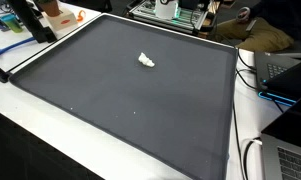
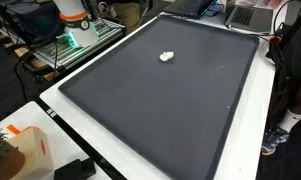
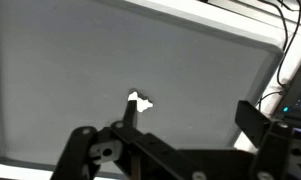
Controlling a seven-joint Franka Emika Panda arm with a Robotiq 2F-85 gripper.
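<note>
A small white crumpled piece (image 1: 146, 60) lies alone on the dark grey tray, towards its far side in exterior view 1. The same white piece (image 2: 166, 56) shows in exterior view 2, and what it is made of is hard to tell. In the wrist view my gripper is open, its two dark fingers spread wide with nothing between them. It hangs above the tray, and the white piece (image 3: 140, 102) appears just beyond the left fingertip, apart from it. Neither exterior view shows the gripper's fingers.
The grey tray (image 1: 140, 105) is otherwise bare and has a low raised rim. Laptops (image 1: 287, 145) stand to its right, with black cables beside them. A potted plant (image 2: 4, 155) is at the lower left of exterior view 2.
</note>
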